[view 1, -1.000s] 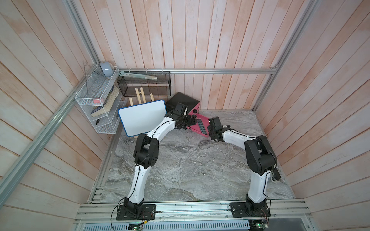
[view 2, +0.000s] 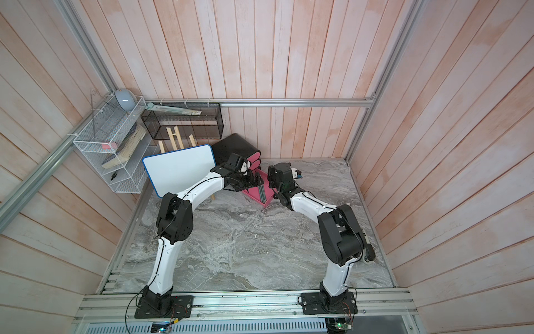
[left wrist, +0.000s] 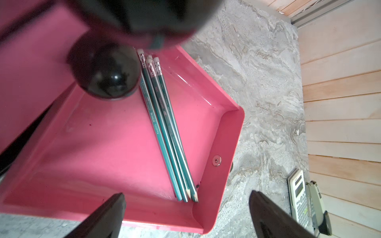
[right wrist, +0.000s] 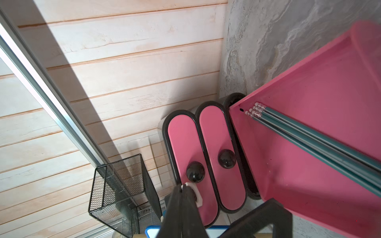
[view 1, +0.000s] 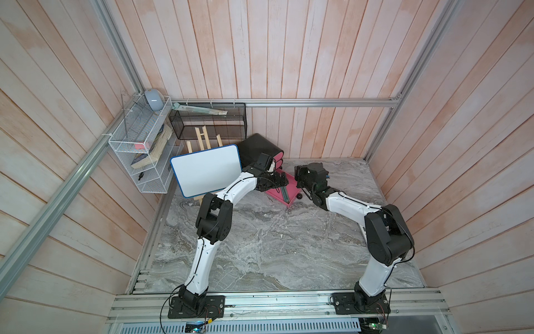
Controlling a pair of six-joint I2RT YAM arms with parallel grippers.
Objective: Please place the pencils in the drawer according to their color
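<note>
Several teal pencils with erasers [left wrist: 170,119] lie side by side in the pulled-out pink drawer [left wrist: 107,146] of the black cabinet [view 1: 253,144]. My left gripper is over the drawer in the left wrist view, its fingers wide apart at the lower edge, empty. My right gripper stands just right of the drawer in the top views; in the right wrist view its fingers are together, and I cannot see anything between them. Two pink drawer fronts with black knobs [right wrist: 227,158] stand beside the open drawer.
A whiteboard [view 1: 204,169] on a wooden easel stands left of the cabinet, with wire shelves [view 1: 139,150] and a mesh basket [right wrist: 119,186] behind. A calculator [left wrist: 297,194] lies on the marble top. The front and right of the table are mostly clear.
The drawer has shifted toward the front left. My left gripper has come slightly down with it. My right gripper has moved up toward the back and the right arm has swung rightward.
</note>
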